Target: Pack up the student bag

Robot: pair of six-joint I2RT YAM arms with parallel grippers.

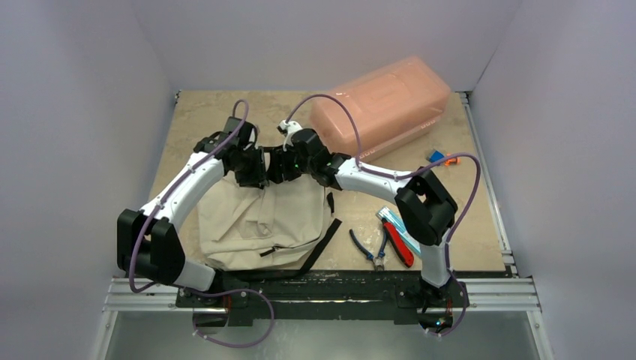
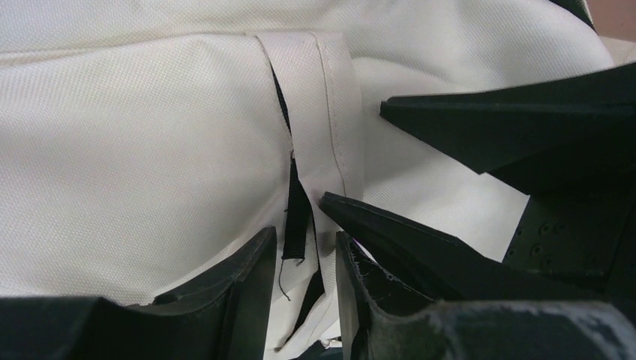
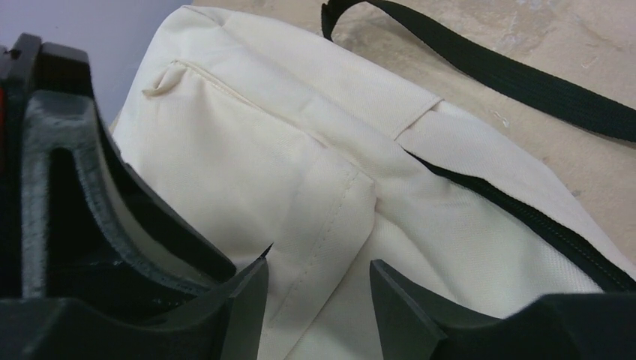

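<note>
The cream student bag (image 1: pixel 255 229) lies flat on the table. My left gripper (image 1: pixel 262 177) and right gripper (image 1: pixel 276 172) meet close together over its far half. In the left wrist view my left gripper is open around a dark slit beside a folded cream flap (image 2: pixel 322 105); the right gripper's fingers (image 2: pixel 517 124) come in from the right. In the right wrist view my right gripper is open over a stitched fold of cloth (image 3: pixel 330 202). The left gripper crosses that view's left side. Whether either touches the cloth, I cannot tell.
Blue-handled pliers (image 1: pixel 364 246), a red tool (image 1: pixel 399 246) and a light blue packet (image 1: pixel 390 216) lie right of the bag. A pink translucent box (image 1: pixel 390 101) stands behind, with a small blue item (image 1: pixel 436 156) to its right. A black strap (image 1: pixel 324 241) borders the bag.
</note>
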